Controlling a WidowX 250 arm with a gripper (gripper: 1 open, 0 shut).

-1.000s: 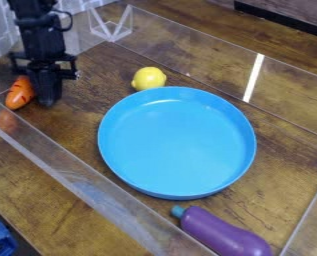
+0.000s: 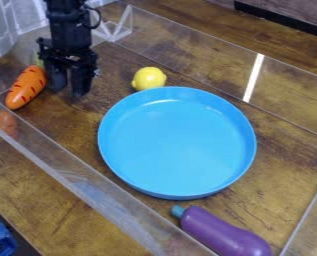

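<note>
My dark gripper [image 2: 67, 66] is low at the upper left, just right of an orange carrot [image 2: 26, 88]; its fingers are small and dark, so what is between them is hard to make out. A yellow lemon [image 2: 150, 78] sits right of the gripper. A large blue plate [image 2: 176, 141] fills the middle, and a purple eggplant [image 2: 222, 229] lies at the bottom right.
The wooden surface [image 2: 67, 180] is bordered by clear plastic walls. Free room shows left of the plate and at the right side. A blue object shows at the bottom-left corner.
My gripper has moved right, away from above the carrot, which is now more exposed. The lemon, plate and eggplant have stayed put.
</note>
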